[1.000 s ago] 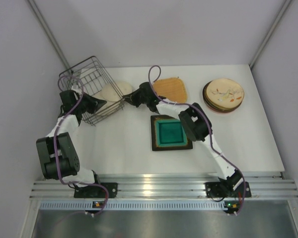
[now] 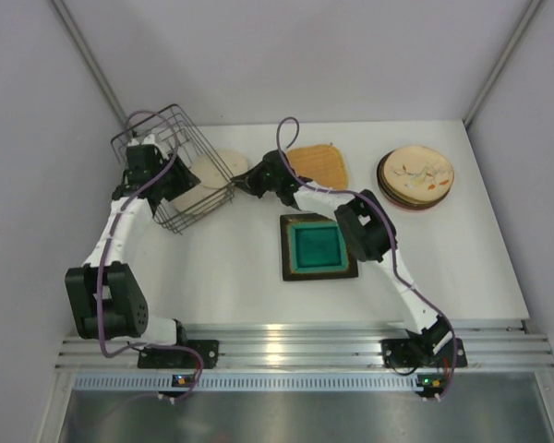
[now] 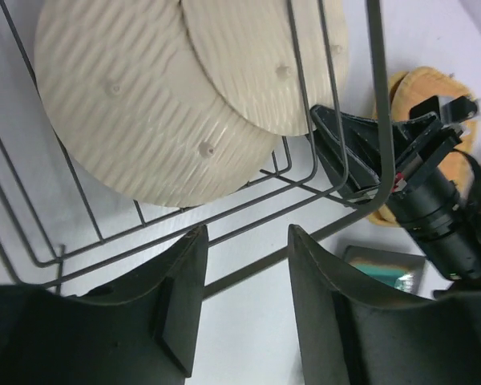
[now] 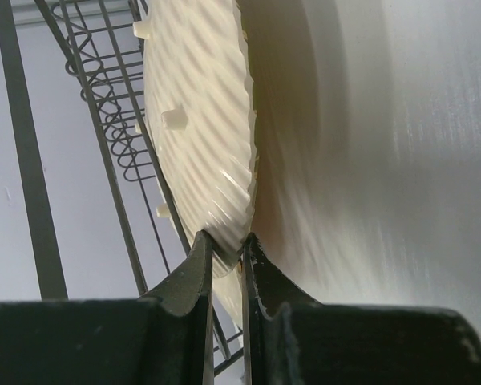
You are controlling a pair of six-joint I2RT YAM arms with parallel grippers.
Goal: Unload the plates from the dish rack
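Observation:
The wire dish rack (image 2: 192, 138) stands at the back left with cream plates in it. In the left wrist view a lower plate (image 3: 120, 112) and an upper plate (image 3: 248, 56) overlap. My left gripper is open over the rack's wires, with nothing between its fingers. My right gripper (image 2: 240, 182) is at the rack's right end; in its wrist view it (image 4: 232, 249) is shut on the edge of a ridged cream plate (image 4: 196, 128), beside the rack's wires.
An orange square plate (image 2: 319, 163) lies at the back middle, a green square plate (image 2: 319, 246) in front of it, and a stack of round plates (image 2: 415, 173) at the right. The front middle and far right of the table are clear.
My left arm has moved up toward the back, with its gripper higher over the rack. The right arm has barely moved.

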